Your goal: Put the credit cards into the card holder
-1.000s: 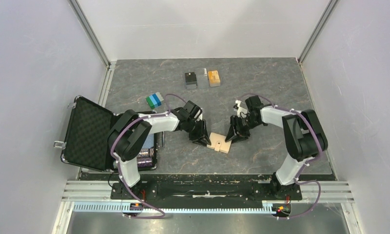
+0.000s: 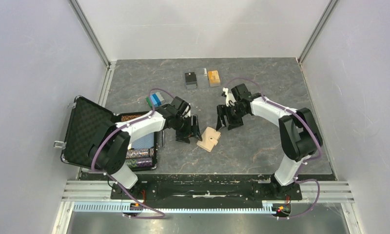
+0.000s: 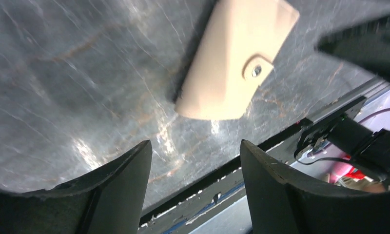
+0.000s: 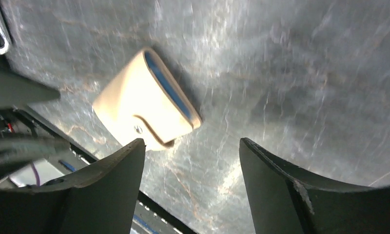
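Note:
A beige card holder (image 2: 208,139) with a snap tab lies flat and slanted on the dark marbled table, between my two grippers. In the right wrist view, the holder's (image 4: 146,105) mouth gapes a little and shows blue inside; whether that is a card or lining cannot be told. My left gripper (image 2: 192,135) is open beside the holder's left side, nothing between its fingers. Just above and right of the holder, my right gripper (image 2: 227,125) also stands open and empty. No loose credit card is clearly recognisable.
An open black case (image 2: 88,134) with packed contents fills the left side. A blue-and-green striped item (image 2: 156,99) lies behind the left arm. At the back are a black box (image 2: 190,80) and an orange one (image 2: 213,78). The table's right side is largely clear.
The holder has turned and shifted left from a second ago. About a second ago both grippers were close around it; since then the left has drawn back left and the right has moved toward the back of the table.

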